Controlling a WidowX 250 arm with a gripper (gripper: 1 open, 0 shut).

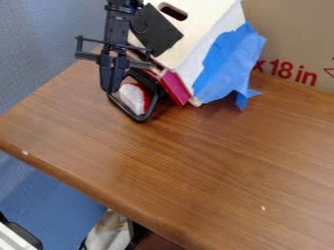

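Observation:
The black gripper [113,76] points down at the back left of the table, over a black-rimmed tray [139,113] holding something white [132,97]. Its fingers are close together at the tray's left rim; whether they grip anything is unclear. Beside the tray lies a red object [175,89], under a white box [201,49] with a blue sheet [225,66] on its right side and a dark panel on the arm in front of it.
A cardboard sheet [295,39] stands at the back right. The wooden table [183,176] is clear across its front and right. Below its left edge are blue floor and some loose items.

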